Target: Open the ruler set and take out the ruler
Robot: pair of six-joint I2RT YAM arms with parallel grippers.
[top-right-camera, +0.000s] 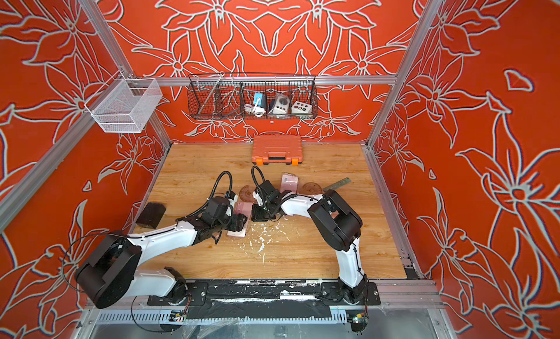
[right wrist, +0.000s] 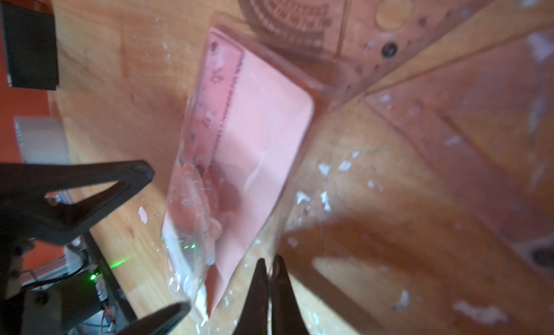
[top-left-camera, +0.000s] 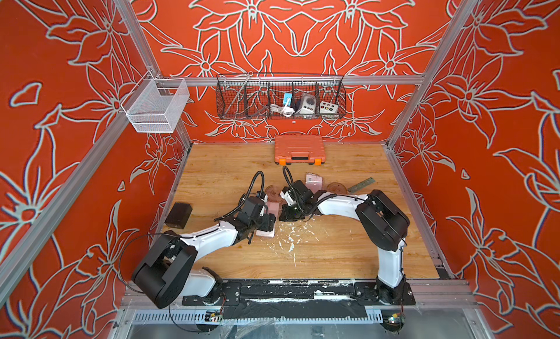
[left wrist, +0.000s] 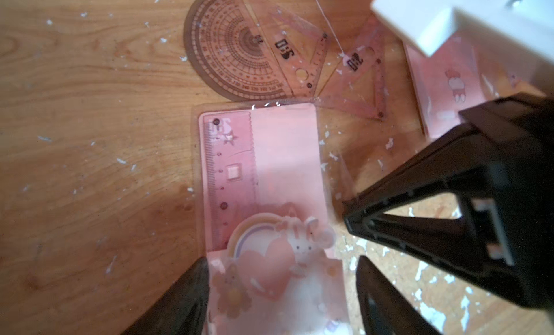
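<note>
The ruler set, a pink card in a clear sleeve (left wrist: 288, 156), lies on the table under my left gripper. A pink ruler (left wrist: 230, 179) runs along its left side, inside the sleeve; a rabbit and rainbow picture (left wrist: 271, 265) covers the lower part. My left gripper is open, one finger on each side of the set's near half. Beside the set's right edge my right gripper is shut. Clear film (right wrist: 288, 211) reaches toward its tips; whether any lies pinched between them cannot be told.
A protractor (left wrist: 239, 46) and set squares (left wrist: 357, 69) lie just beyond the set. Another pink pack (top-left-camera: 313, 181) is behind the right arm, a green ruler (top-left-camera: 361, 185) farther right. An orange case (top-left-camera: 299, 149) stands at the back, a black block (top-left-camera: 178, 215) at left. White scraps litter the front.
</note>
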